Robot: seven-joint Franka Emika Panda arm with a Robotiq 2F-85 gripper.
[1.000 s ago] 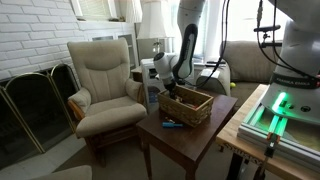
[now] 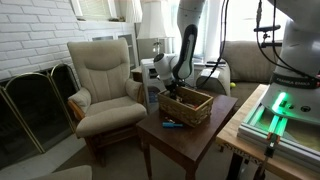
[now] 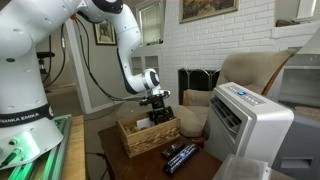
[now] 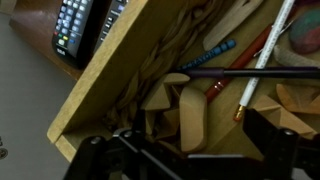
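Observation:
My gripper is open in the wrist view, its black fingers [image 4: 262, 133] wide apart over the contents of a wooden box [image 4: 90, 82]. A light wooden block [image 4: 193, 118] shows between the fingertips, with another wooden piece [image 4: 160, 98] beside it; nothing is gripped. Exterior view 1 has the gripper [image 2: 172, 87] at the far-left part of the box [image 2: 193, 122], low over it. From the other side, in exterior view 2, the gripper [image 3: 153, 100] is above the box [image 3: 135, 145], whose walls hide most of what it holds.
A white pencil [image 4: 266, 62], a black pen [image 4: 250, 72] and more wooden pieces lie inside the box. Remotes [image 4: 74, 25] are on the table just outside its wall. An armchair [image 2: 105, 82] stands beside the table [image 2: 175, 140]. Bare tabletop shows around the box.
The arm has shifted slightly, its gripper staying over the same part of the box. The box and the things around it look unmoved.

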